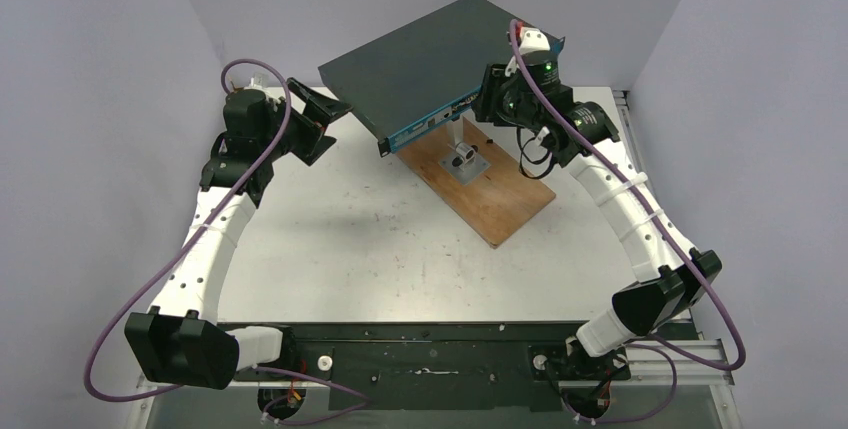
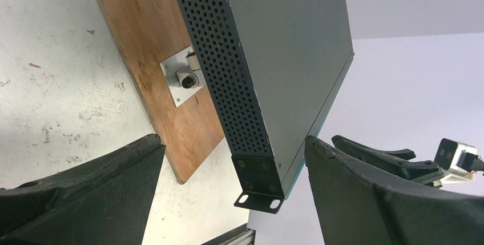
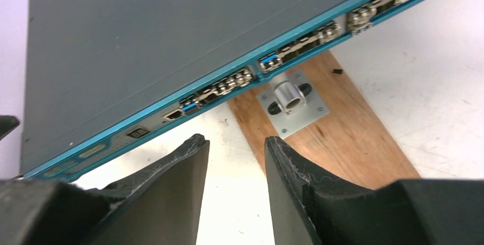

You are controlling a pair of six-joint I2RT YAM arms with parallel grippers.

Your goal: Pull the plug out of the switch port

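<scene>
The dark switch is held tilted above a wooden board. Its teal-edged front shows a row of ports in the right wrist view, where I cannot make out a plug for certain. My right gripper is at that front edge, its fingertips a little below the ports in its own view, slightly apart with nothing seen between them. My left gripper stands open off the switch's left end, facing the perforated side and corner bracket.
The wooden board carries a metal mount under the switch. The white table is clear at the front and left. Grey walls stand at the back and sides.
</scene>
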